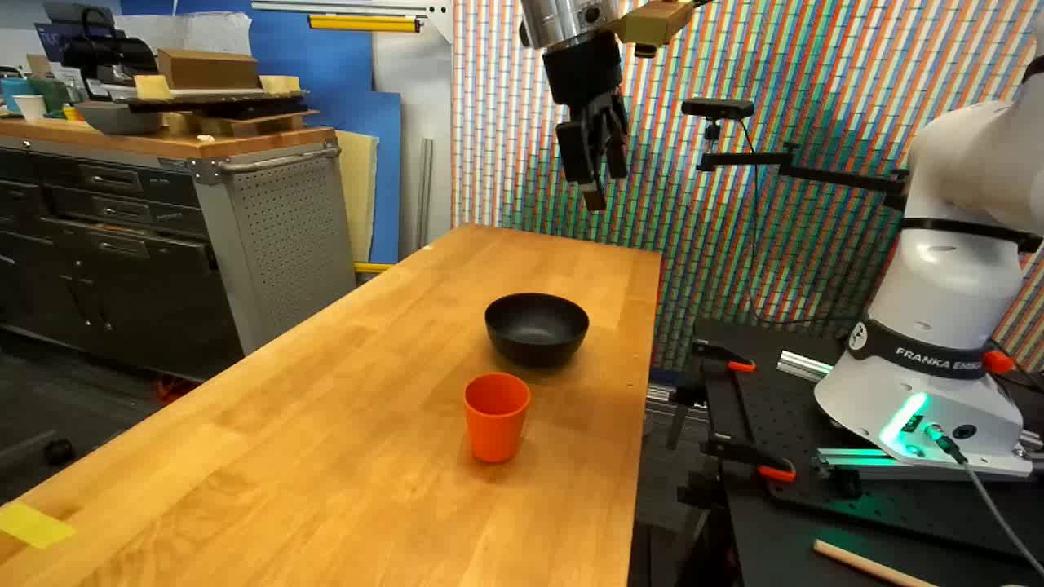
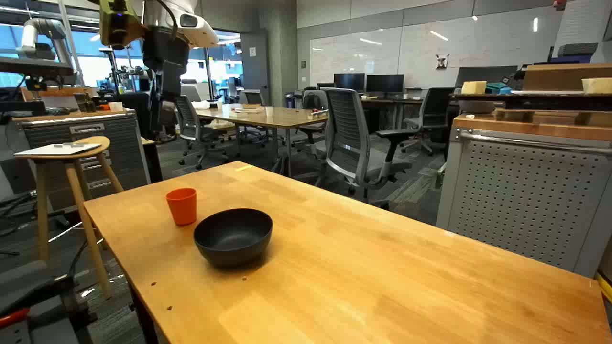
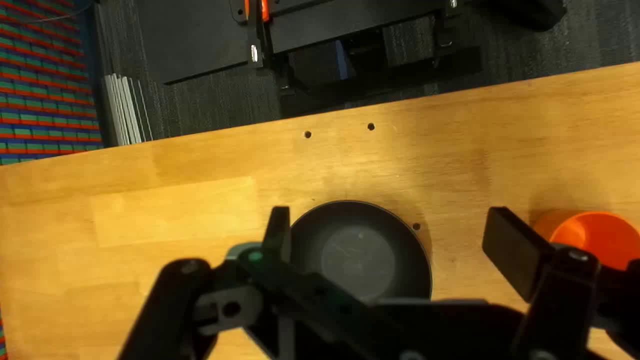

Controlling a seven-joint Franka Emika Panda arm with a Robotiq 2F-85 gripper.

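Note:
My gripper is open, its two black fingers wide apart with nothing between them. It hangs well above the table, as exterior view 1 shows the gripper (image 1: 594, 186) high over the surface. Below it in the wrist view lies a black bowl (image 3: 360, 258), partly covered by the gripper's body. An orange cup (image 3: 600, 237) appears at the right, beyond the right finger and partly hidden by it. Exterior view 2 has the cup (image 2: 181, 206) upright just beside the bowl (image 2: 233, 236), with both standing on the wooden table and apart from my gripper.
The wooden table (image 1: 323, 421) is otherwise bare, apart from yellow tape (image 1: 34, 525) at one corner. Along one long side stands the robot's black base table (image 1: 783, 509) with clamps. A grey tool cabinet (image 1: 284, 225) is across from it.

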